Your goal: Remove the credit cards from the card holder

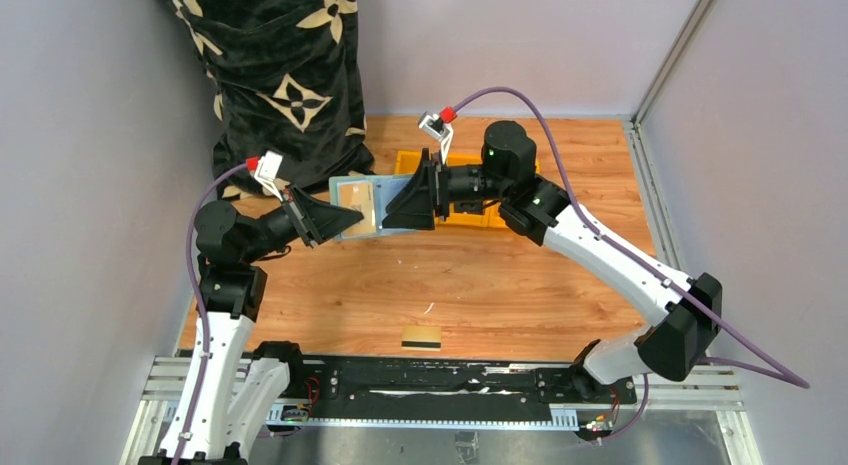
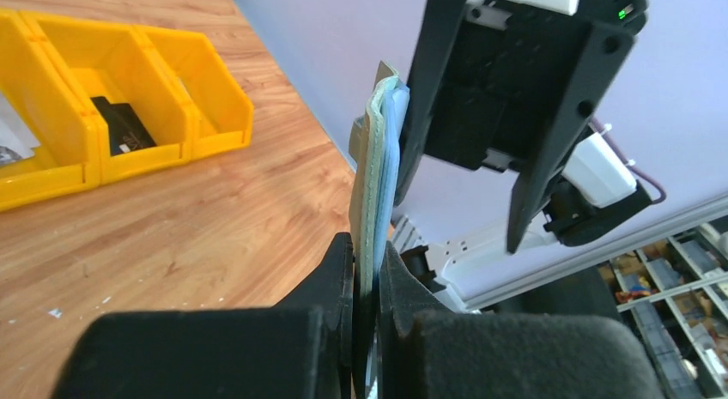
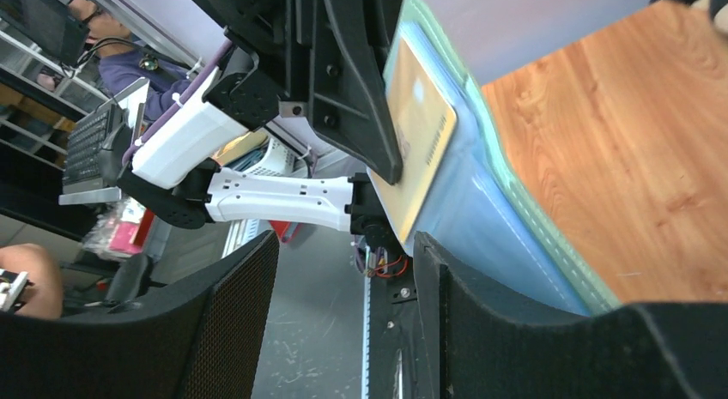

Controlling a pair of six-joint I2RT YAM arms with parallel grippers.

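Note:
My left gripper is shut on the card holder (image 2: pixel 378 159), which it holds up above the table. In the top view the holder (image 1: pixel 393 190) is spread open, pale blue-green, with a gold card (image 1: pixel 358 195) in its left leaf. A left finger lies over that gold card (image 3: pixel 418 133) in the right wrist view. My right gripper stands open beside the holder's right leaf; its gap shows nothing held. Its fingers partly hide that leaf from above. Another gold card (image 1: pixel 421 338), with a dark stripe, lies on the table near the front edge.
A yellow bin (image 2: pixel 146 81) with compartments stands at the back, partly under the right arm; a dark item (image 2: pixel 123 124) lies in one compartment. A dark patterned cloth (image 1: pixel 290 85) covers the back left. The wooden table's middle (image 1: pixel 480 285) is mostly clear.

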